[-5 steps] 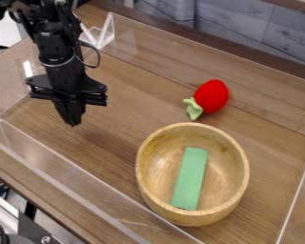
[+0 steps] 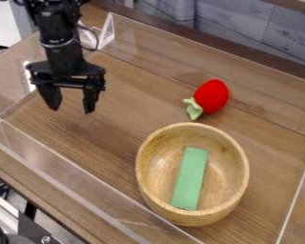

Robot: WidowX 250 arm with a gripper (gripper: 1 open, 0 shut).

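My black gripper (image 2: 66,91) hangs at the left over the wooden table, pointing down with its fingers spread apart and nothing visible between them. At the lower right a wooden bowl (image 2: 227,181) holds a green rectangular block (image 2: 190,178). A red object with a pale green tip, perhaps a toy strawberry or vegetable (image 2: 212,95), lies at the right, behind the bowl.
The wooden table (image 2: 117,143) is clear in the middle and between my gripper and the bowl. A brown wooden ledge runs along the back right. Pale objects at the left edge are hard to make out.
My gripper has moved up a little in the picture and has opened its fingers. The bowl, green block and red object have not moved.
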